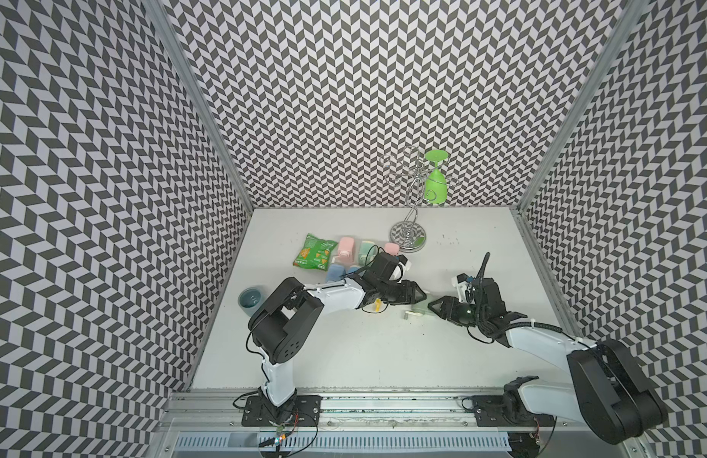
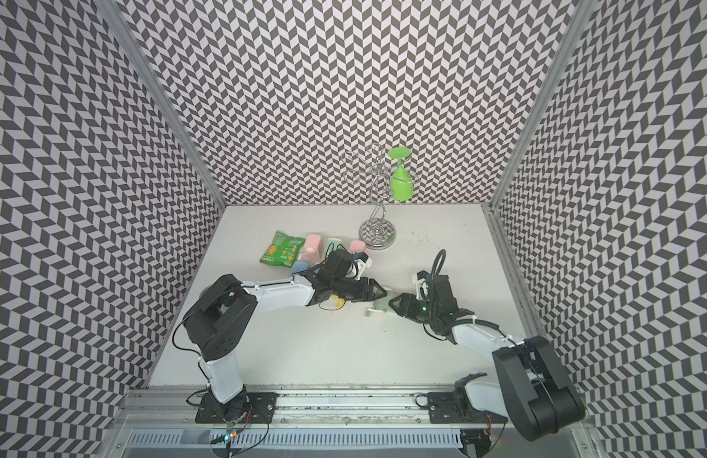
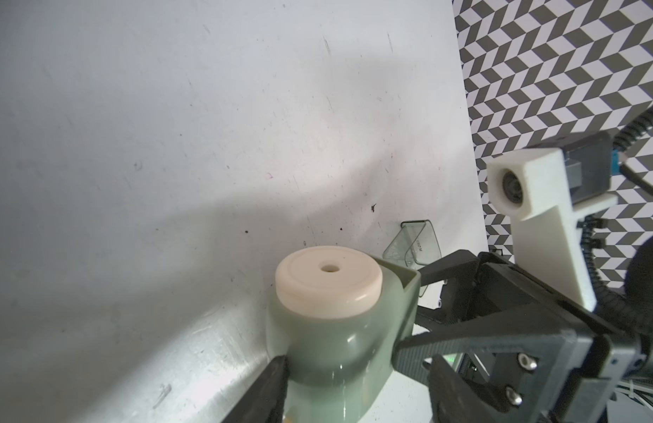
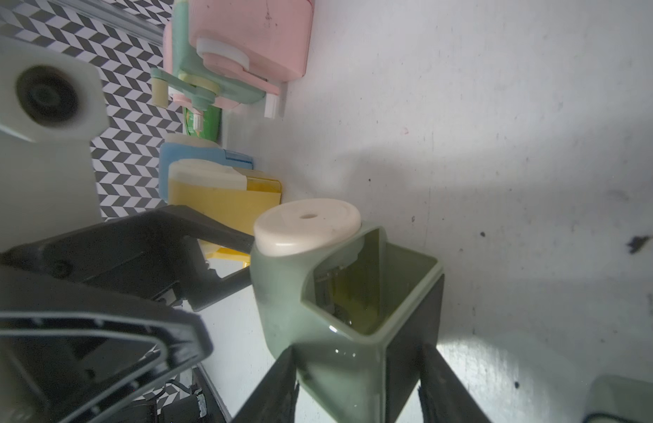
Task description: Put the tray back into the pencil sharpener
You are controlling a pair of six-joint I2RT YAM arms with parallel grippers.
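Observation:
The pencil sharpener (image 3: 333, 338) has a pale green body and a cream round cap; it is held off the table, tilted. My left gripper (image 1: 423, 296) is shut on its cap-side body. In the right wrist view its hollow tray slot (image 4: 351, 289) is empty. My right gripper has its fingers on either side of the slot end, close against the walls; whether they grip cannot be told. The clear greenish tray lies on the table beyond the right gripper, and a corner of it (image 4: 622, 398) shows at the right wrist view's lower right.
Several pink, green, blue and yellow sharpeners (image 4: 227, 197) stand behind the left gripper. A green snack bag (image 1: 314, 252), a blue-grey cup (image 1: 252, 298) and a metal stand (image 1: 407, 236) with a green goblet (image 1: 436, 185) are around them. The front table is clear.

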